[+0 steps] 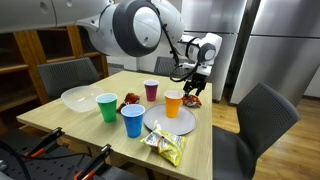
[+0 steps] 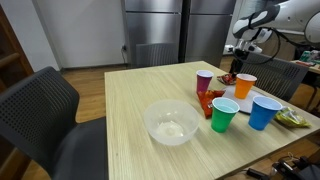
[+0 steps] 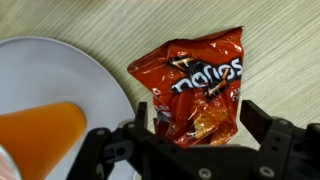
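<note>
A red Doritos chip bag [image 3: 195, 88] lies flat on the wooden table, filling the middle of the wrist view; in exterior view 1 the same red bag [image 1: 192, 101] is at the table's far right. My gripper is open above it, one dark finger on either side of the bag's lower part, with nothing gripped. From the side, the gripper [image 1: 187, 88] appears just over the bag; whether it touches cannot be made out. Its fingers hide part of the bag's lower edge.
Beside the bag is a grey plate [image 1: 183, 122] bearing an orange cup [image 1: 173, 103]. A purple cup [image 1: 151, 91], green cup [image 1: 107, 107], blue cup [image 1: 133, 120], clear bowl [image 2: 172, 122], another red bag [image 2: 209, 99] and yellow bag [image 1: 164, 145] share the table. Its back left is clear.
</note>
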